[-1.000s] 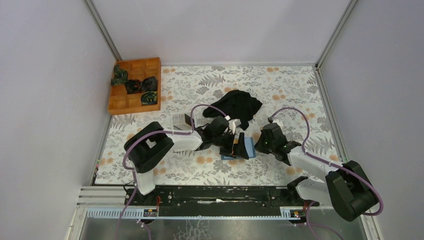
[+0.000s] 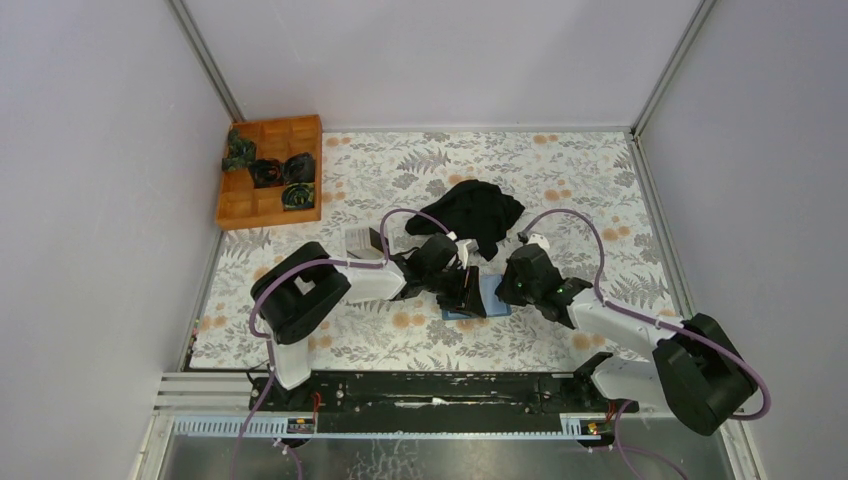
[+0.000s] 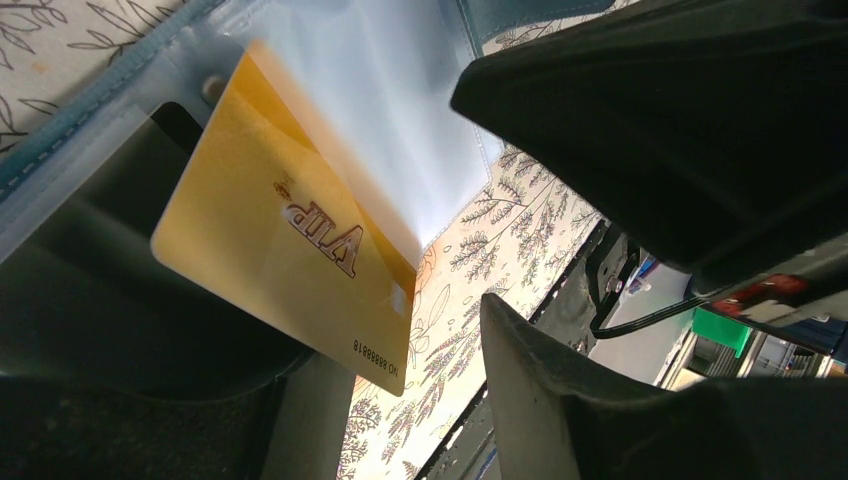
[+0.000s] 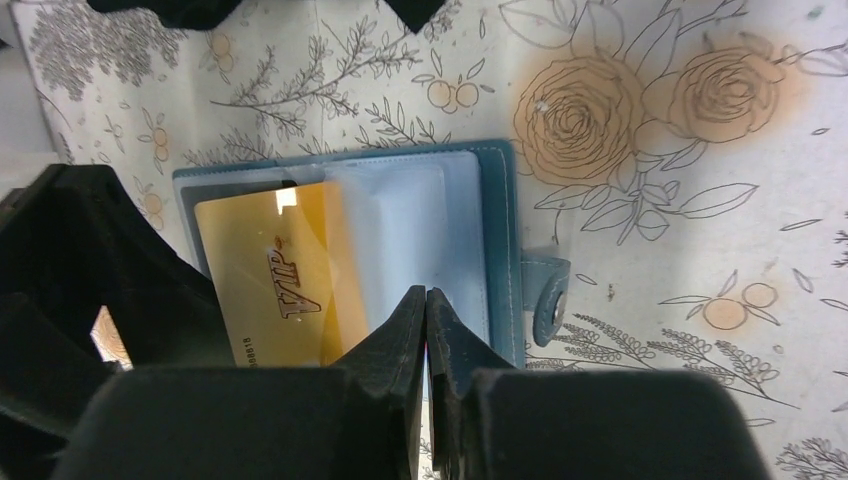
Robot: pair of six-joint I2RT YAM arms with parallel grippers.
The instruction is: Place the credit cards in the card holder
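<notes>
A blue card holder (image 2: 495, 296) with clear sleeves (image 4: 425, 220) lies open on the table. A yellow VIP card (image 3: 280, 220) (image 4: 275, 270) lies at a sleeve, partly under clear plastic, with a dark card (image 3: 90, 250) beside or beneath it. My left gripper (image 2: 465, 300) is over the holder's left part at the yellow card; whether it grips the card cannot be told from these frames. My right gripper (image 2: 507, 290) is shut, nothing visible between its fingertips, over the holder's right part.
A black cloth (image 2: 465, 210) lies behind the holder. A pale stack of items (image 2: 360, 243) sits behind my left arm. A wooden compartment tray (image 2: 245, 205) stands at the back left. The table's back right is clear.
My right gripper has moved left over the holder from beside it. My left gripper has shifted slightly from about a second ago.
</notes>
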